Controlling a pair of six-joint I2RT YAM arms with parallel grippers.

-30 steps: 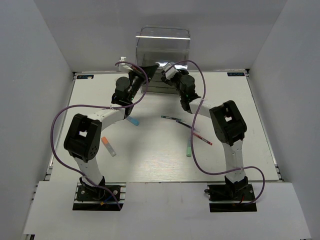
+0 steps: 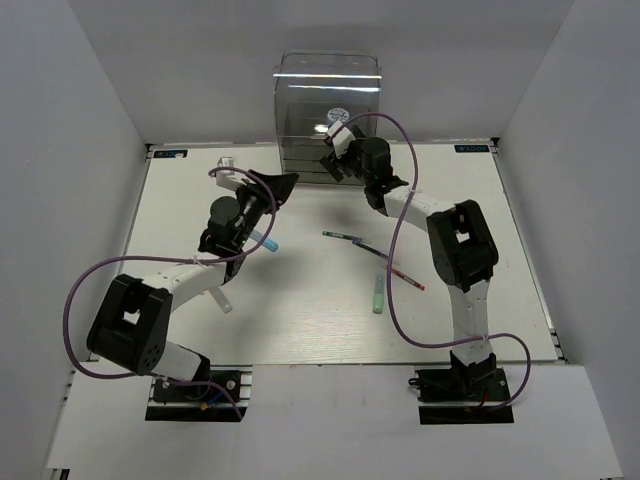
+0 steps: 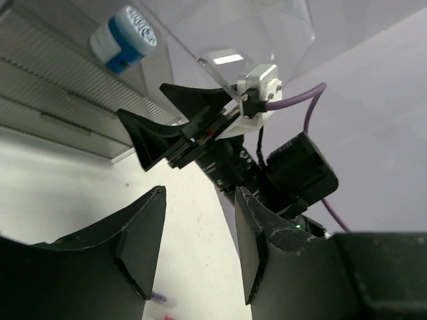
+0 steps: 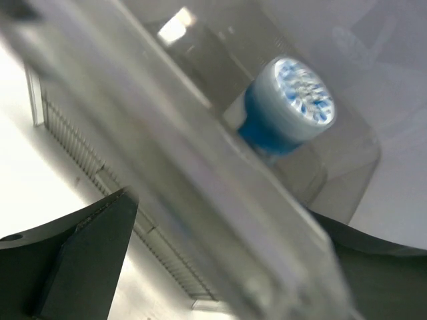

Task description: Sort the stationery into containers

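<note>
A clear container (image 2: pixel 326 88) stands at the back centre, holding a blue-and-white cylindrical item, also seen in the left wrist view (image 3: pixel 123 39). My right gripper (image 2: pixel 338 158) is open at the container's front edge, whose rim is between or just beyond its fingers. My left gripper (image 2: pixel 268 190) is open, left of and in front of the container, with nothing between its fingers. On the table lie a blue item (image 2: pixel 268 243), a light item (image 2: pixel 222 300) under the left arm, a green item (image 2: pixel 378 294) and several pens (image 2: pixel 405 278).
The white table (image 2: pixel 300 320) is mostly clear at front centre and on the right edge. Grey walls enclose it at left, back and right. Purple cables loop along both arms.
My left arm has drawn back from the container toward the front-left. My right gripper has shifted slightly to the right, and the blue-and-white item now shows in the container.
</note>
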